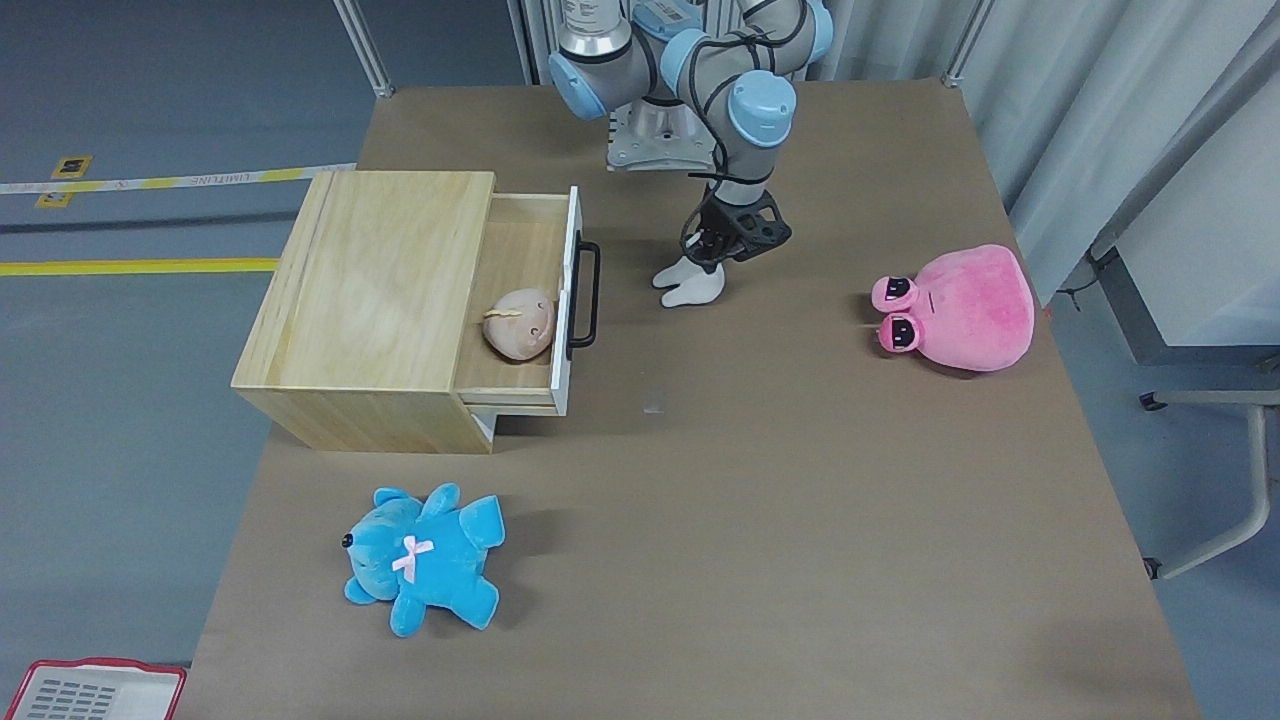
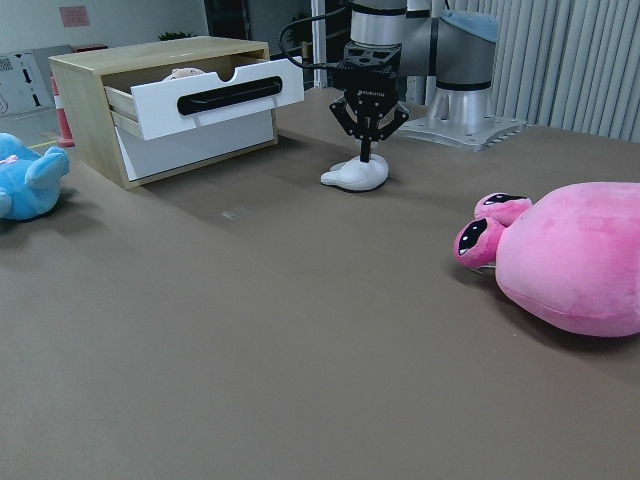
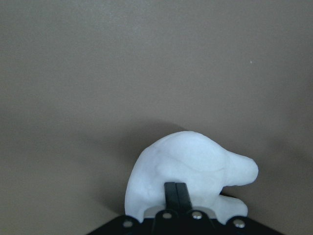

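Note:
A white soft plush (image 1: 690, 286) lies on the table beside the drawer cabinet, with my gripper down on it in the wrist view; the two black fingers are together at its top, and in the left view (image 2: 365, 140) they reach down into it. Whether fabric is pinched between them is hidden. The wooden cabinet (image 1: 348, 288) has its upper drawer (image 1: 510, 222) pulled out, with a pale round plush (image 1: 518, 324) inside.
A blue bear (image 1: 438, 564) lies front left of the cabinet. A pink plush (image 1: 966, 306) lies to the right. The table's middle and front right are clear.

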